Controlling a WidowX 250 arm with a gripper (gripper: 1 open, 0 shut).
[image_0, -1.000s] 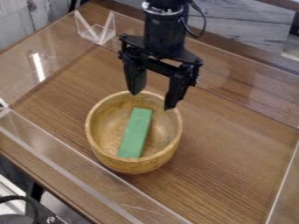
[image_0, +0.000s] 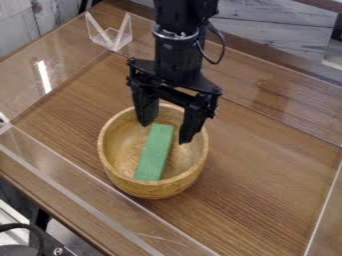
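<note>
A round tan bowl (image_0: 120, 164) sits on the wooden table at the lower middle, holding a green rectangular block (image_0: 152, 151) that lies along its length. Above the bowl's back half hangs the black gripper (image_0: 166, 120) at the end of the arm, its two fingers spread wide apart on either side, open. Nothing shows between the fingers. The arm covers part of the bowl's back rim.
A clear plastic object (image_0: 110, 30) stands at the back left. A black cable runs at the lower left edge. The wooden table (image_0: 267, 170) is clear to the right and left of the bowl.
The gripper has come slightly toward the camera over the bowl, its fingers reaching lower in view. The bowl and green block have not visibly moved.
</note>
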